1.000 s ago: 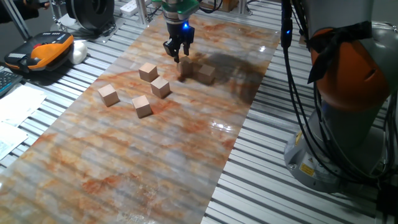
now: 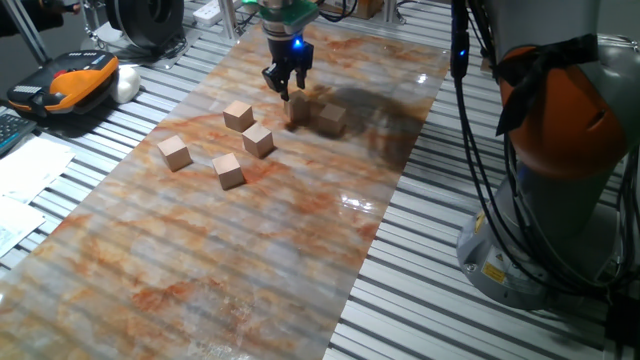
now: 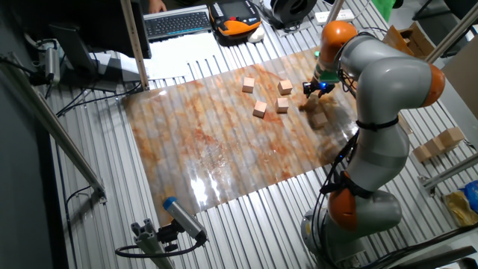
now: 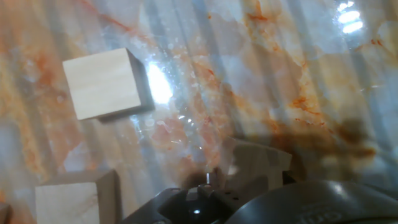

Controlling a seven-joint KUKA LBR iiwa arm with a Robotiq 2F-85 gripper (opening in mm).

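Several plain wooden cubes lie on the marbled sheet. My gripper (image 2: 293, 91) hangs above a shaded cube (image 2: 298, 108) near the sheet's far end, its black fingers apart with a gap between them. Just right of that cube is a second shaded cube (image 2: 331, 120). Lit cubes stand to the left, among them a near cube (image 2: 228, 171), a leftmost cube (image 2: 174, 153) and a middle cube (image 2: 258, 140). In the wrist view, a dim cube (image 4: 252, 167) shows beyond the dark gripper parts at the bottom, partly covered by them; a pale cube (image 4: 102, 84) lies upper left.
The marbled sheet (image 3: 224, 149) is bare over its near and left areas. An orange-and-black device (image 2: 75, 85) stands beyond its left edge. The arm's base (image 2: 540, 240) rises at the right, with cables hanging beside it. More wooden blocks (image 3: 441, 142) sit off the sheet at right.
The gripper shows only a very slight shift over the last second. The cubes stay where they were.
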